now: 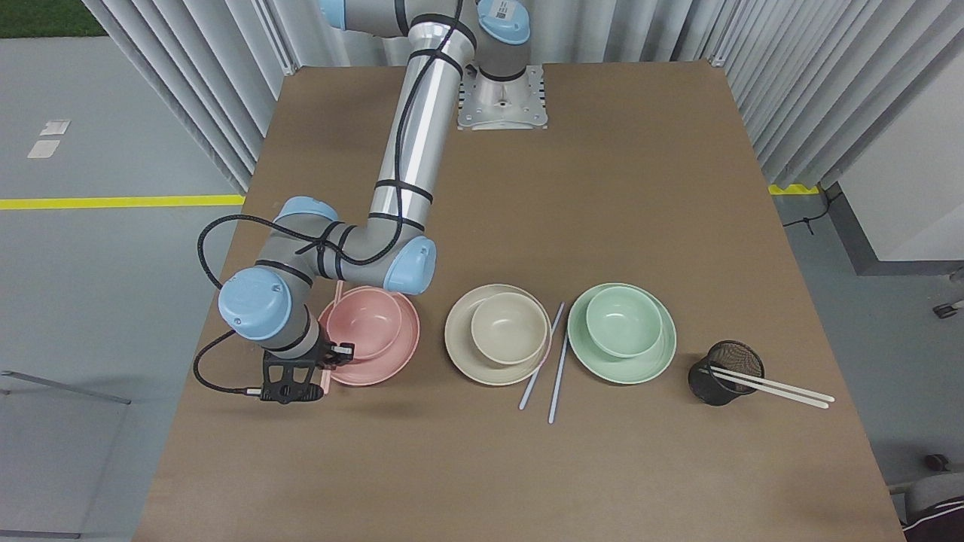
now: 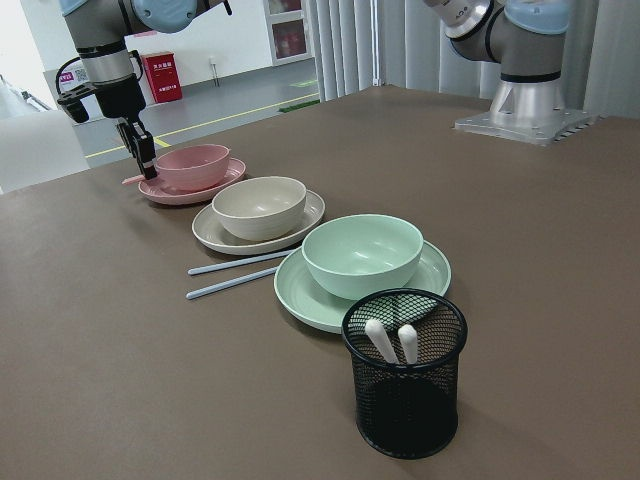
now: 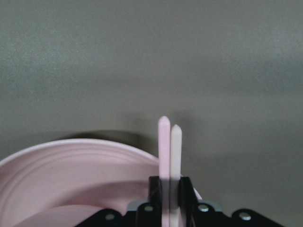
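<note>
My gripper is shut on a pair of pale pink chopsticks (image 3: 164, 146), held low at the edge of the pink plate (image 3: 104, 170), which has the pink bowl (image 1: 366, 321) on it. Beside it stand a beige bowl (image 1: 507, 327) on a beige plate (image 1: 465, 352) and a green bowl (image 1: 623, 318) on a green plate (image 1: 596, 357). Two light blue chopsticks (image 1: 557, 384) lie between these plates. A black mesh pen cup (image 2: 405, 400) at the right holds two white chopsticks (image 1: 786, 391).
The robot base (image 1: 501, 108) is at the back of the brown table (image 1: 542, 470). The front and middle-back of the table are clear. A cable loops from the arm beyond the table's left side.
</note>
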